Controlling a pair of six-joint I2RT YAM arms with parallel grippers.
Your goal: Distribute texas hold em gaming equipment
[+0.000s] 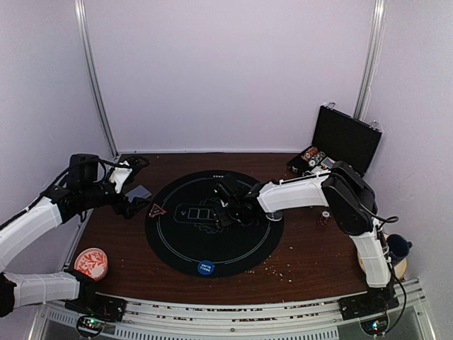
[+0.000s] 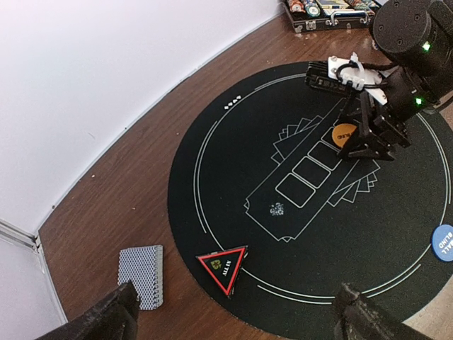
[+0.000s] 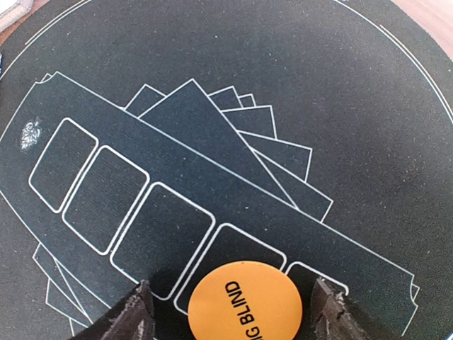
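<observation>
The orange big blind button (image 3: 244, 301) lies on the card boxes printed on the round black mat (image 2: 205, 163). My right gripper is open around it, one finger on each side with a gap to the button. From the top, this right gripper (image 1: 225, 216) hides the button. My left gripper (image 1: 131, 207) hangs open and empty by the mat's left edge, near the card deck (image 2: 140, 276). The all-in triangle (image 2: 224, 269) rests on the mat's left side. A blue small blind button (image 1: 205, 268) lies near the front edge.
At the back right stands an open black case (image 1: 345, 140) with chips and cards inside. A pale disc (image 1: 274, 215) sits on the mat's right edge. A red-and-white round item (image 1: 91, 263) is at the front left. A dark cup (image 1: 398, 246) stands far right.
</observation>
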